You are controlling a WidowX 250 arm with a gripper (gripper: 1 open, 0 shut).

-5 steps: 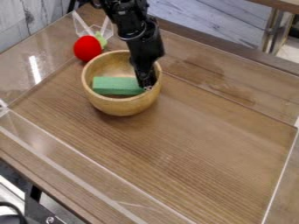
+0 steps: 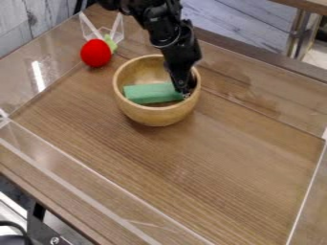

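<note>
A wooden bowl (image 2: pixel 156 112) sits at the middle back of the table, holding a green block (image 2: pixel 151 93) that lies on its side. My black gripper (image 2: pixel 181 86) reaches down from the top to the bowl's right inner side, beside the right end of the block. Its fingertips are small and partly lost against the rim, so I cannot tell what is between them.
A red ball (image 2: pixel 96 53) with a light stringy object (image 2: pixel 110 27) behind it lies left of the bowl. The wooden table (image 2: pixel 224 177) is clear at the front and right. A raised ledge (image 2: pixel 288 6) runs along the back right.
The bowl, with the green block in it, has shifted to the right along with my gripper. The red ball looks unmoved.
</note>
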